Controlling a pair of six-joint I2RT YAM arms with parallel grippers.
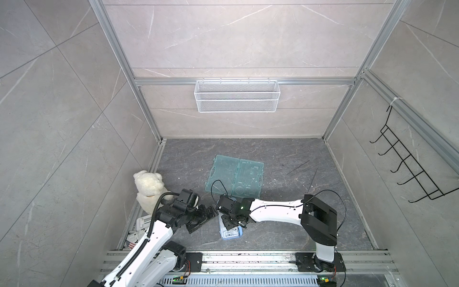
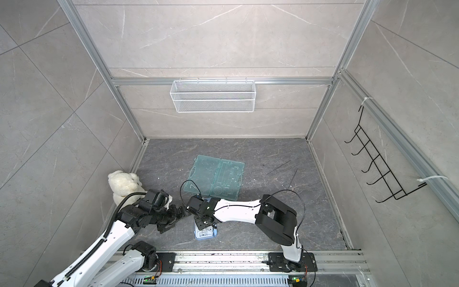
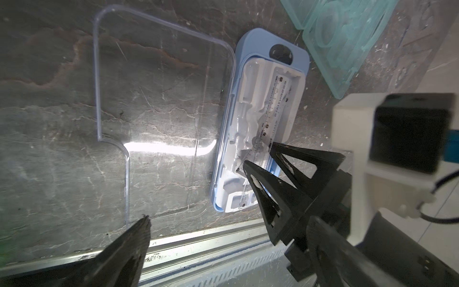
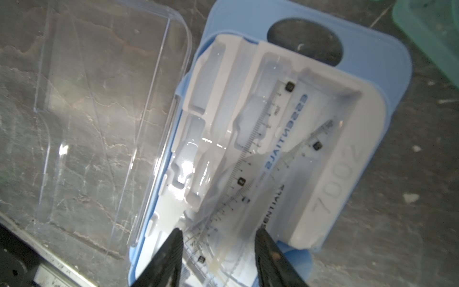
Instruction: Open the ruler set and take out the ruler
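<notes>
The blue ruler set case (image 3: 291,64) lies open on the table, its clear lid (image 3: 112,8) folded out to the left. Clear rulers (image 4: 260,134) lie in its white tray (image 4: 356,124). My right gripper is open over the lower part of the tray, above the rulers, with nothing seen held between its fingers. My left gripper stands open to the left of the case, near the right gripper, with nothing held.
Behind the case lies a flat teal open case (image 1: 248,177). A white plush bear (image 1: 148,184) sits at the left wall. The table's right and back areas are mostly clear; the front rail (image 1: 248,256) edges the table.
</notes>
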